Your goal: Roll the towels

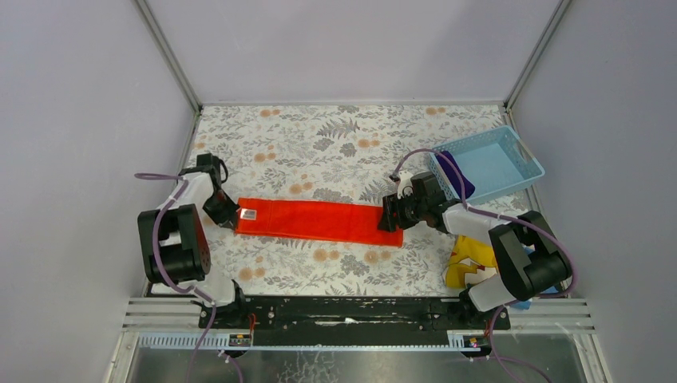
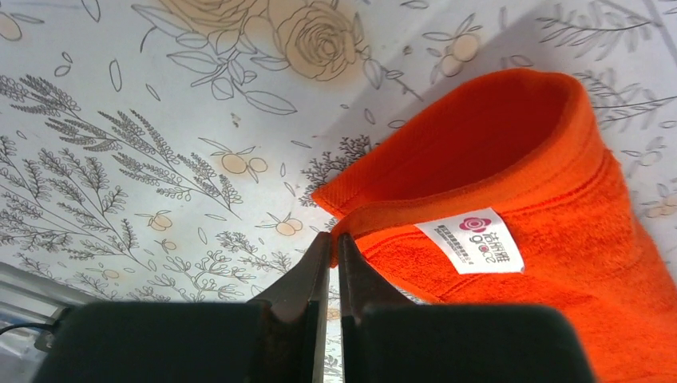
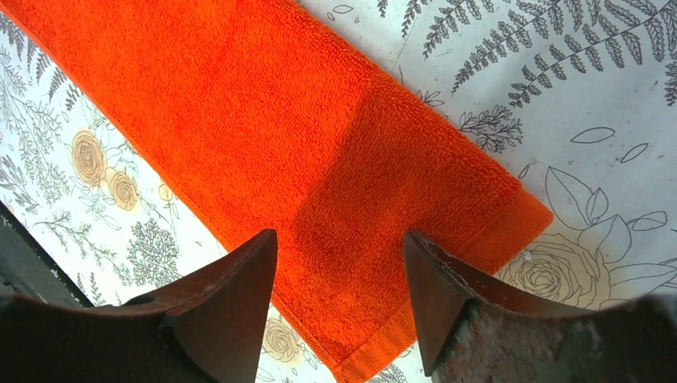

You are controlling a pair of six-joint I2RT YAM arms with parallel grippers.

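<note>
A long orange towel [image 1: 319, 219] lies flat across the mat's middle, white label at its left end. In the left wrist view that end [image 2: 591, 263] has a raised, folded-over edge, and my left gripper is shut on its thin corner, beside the label [image 2: 471, 239]. My right gripper stands open above the towel's right end [image 3: 375, 175], nothing seen between its fingers.
A light blue basket [image 1: 499, 159] with a dark purple cloth [image 1: 459, 179] sits at the back right. A yellow cloth [image 1: 467, 259] lies under the right arm. The mat's back middle is clear.
</note>
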